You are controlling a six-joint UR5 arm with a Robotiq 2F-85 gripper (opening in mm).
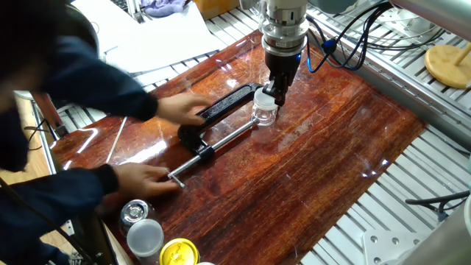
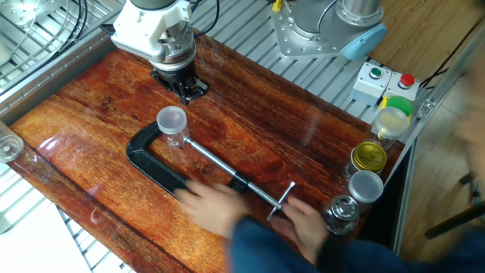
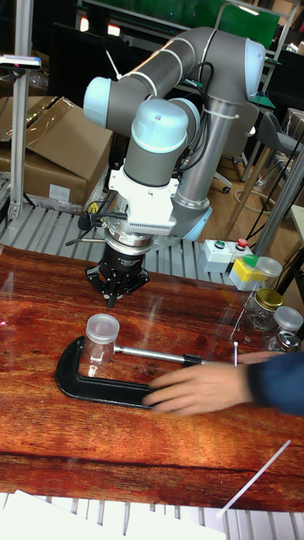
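My gripper (image 1: 277, 97) points down over the dark red wooden board (image 1: 338, 147); the frames do not show clearly whether its fingers are apart. A clear jar with a whitish lid (image 2: 172, 120) stands upright on the board, close to the gripper but below and to one side of it in exterior view 3. Around the jar lies a black C-clamp (image 3: 99, 389), its steel screw (image 2: 220, 163) reaching the jar's side. A person's hands (image 1: 180, 109) are at the clamp's frame and its screw handle. Nothing shows held by my gripper.
Several jars, one with a yellow lid (image 2: 370, 156), crowd the board's edge. Beyond them sits a button box (image 2: 371, 82) with green and red buttons. Cables (image 1: 353, 44) hang beside the arm. The board's right part in exterior view 1 is clear.
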